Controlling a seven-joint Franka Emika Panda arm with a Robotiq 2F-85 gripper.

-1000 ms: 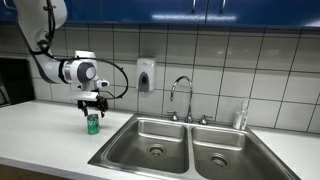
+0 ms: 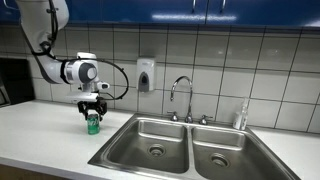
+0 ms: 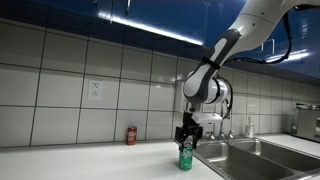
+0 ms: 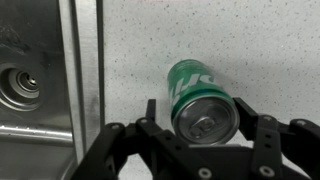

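A green can (image 2: 93,124) stands upright on the white counter, left of the sink. In exterior view 2 the same can (image 3: 186,158) is directly beneath my gripper (image 3: 189,138). From the wrist view I look down on the can's silver top (image 4: 206,121), with its green side above that. My gripper is part open, one finger on either side of the can's top. A gap shows between the left fingertip and the can; the right finger is close to the rim, and contact there cannot be made out.
The double steel sink (image 2: 127,141) with its faucet (image 2: 181,96) lies right of the can. A red-brown can (image 3: 131,135) stands near the tiled wall. A soap bottle (image 2: 241,116) is behind the sink. The counter's left part is clear.
My gripper has come down slightly over the green can, its fingers now lower around the top. The can stands where it was.
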